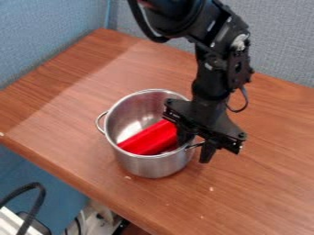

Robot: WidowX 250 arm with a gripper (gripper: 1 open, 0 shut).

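A steel pot (130,115) with loop handles stands on the wooden table (267,174), holding a red object (147,140) that lies inside it. The black gripper (194,138) reaches down over the pot's right side, where its fingers are shut on the rim or handle region; which of the two is hidden by the gripper.
Free wooden surface lies to the right and upper left of the pot. The table's near-left edge is close to the pot, with cables (37,197) below it. Padded panels border the back and left.
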